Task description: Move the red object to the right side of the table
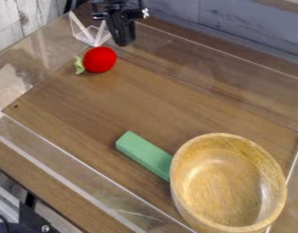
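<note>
The red object (100, 59), round with a bit of green at its left, rests on the table toward the back left. Just behind and above it, slightly to the right, is my dark gripper (119, 35), clear of the red object in the picture. The fingers are small and dark here, so their opening cannot be made out.
A green block (144, 155) lies near the front, close to a large yellow bowl (184, 173) at the front right. The middle and back right of the wooden table (194, 91) are bare. Low walls border the back and left.
</note>
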